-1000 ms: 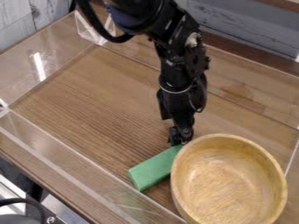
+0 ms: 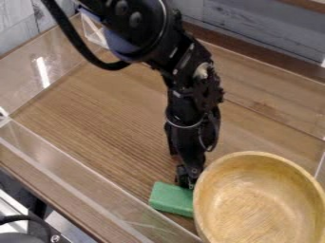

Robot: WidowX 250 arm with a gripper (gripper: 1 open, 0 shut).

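My black gripper [image 2: 188, 171] points down at the middle of the wooden table, low beside the left rim of a round wooden bowl [image 2: 260, 204] at the bottom right. A green block [image 2: 170, 197] lies just below the fingertips, at the bowl's left, partly hidden by the bowl. The fingertips are dark and crowded against bowl and block; whether they are open or shut, or touching either, I cannot tell.
The wooden table [image 2: 89, 104] is clear to the left and behind. Transparent low walls run along its left and front edges, and a grey wooden wall stands at the back.
The gripper has come lower and slightly toward the front, nearer the green block. The bowl sits a little lower and further right, and less of the green block shows.
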